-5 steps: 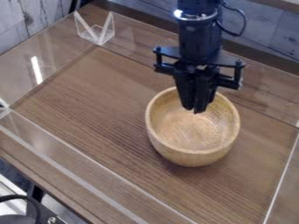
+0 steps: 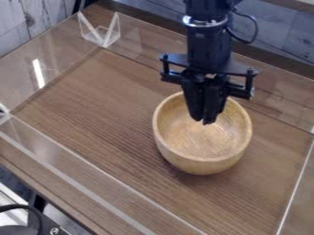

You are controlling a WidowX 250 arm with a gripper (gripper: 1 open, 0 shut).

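The black robot gripper (image 2: 203, 106) hangs downward over a round beige wooden bowl (image 2: 203, 147), its tips at the bowl's back part, over the rim or just inside. The arm above it hides part of the back rim. The bowl looks empty. Whether the fingers are open or shut is hard to tell.
The wooden table (image 2: 86, 128) is clear to the left and in front. A clear plastic or wire object (image 2: 98, 29) stands at the back left. A wall runs behind the arm, and a dark piece of equipment sits at the bottom left corner.
The arm and gripper have shifted very slightly left and down. The bowl looks unmoved.
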